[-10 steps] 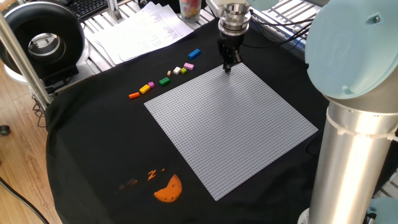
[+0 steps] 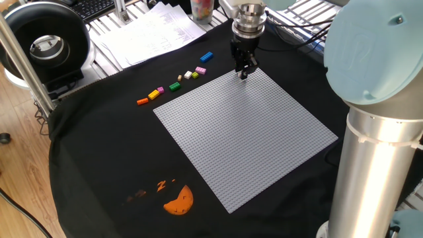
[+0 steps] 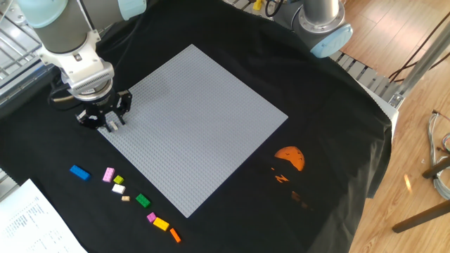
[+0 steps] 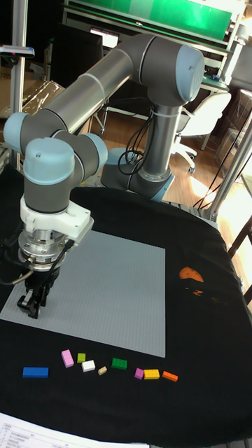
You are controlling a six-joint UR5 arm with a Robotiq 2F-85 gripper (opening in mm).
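The grey baseplate lies flat on the black cloth. Over its corner near the loose bricks, my gripper points down, very low above or touching the plate. Its black fingers stand apart, so it looks open. A small pale patch shows between the fingertips; whether that is a light brick or the bare plate I cannot tell. Loose bricks lie in a rough row beside the plate: blue, pink, lime, white, tan, green, magenta, yellow and orange.
Apart from the corner under my gripper, the plate's surface is clear. Paper sheets lie beyond the bricks, near a cup. An orange print marks the cloth. Dark cables hang beside the wrist.
The fingers have spread apart within the last second, and a pale patch now shows between them. The arm and the loose bricks have stayed in place.
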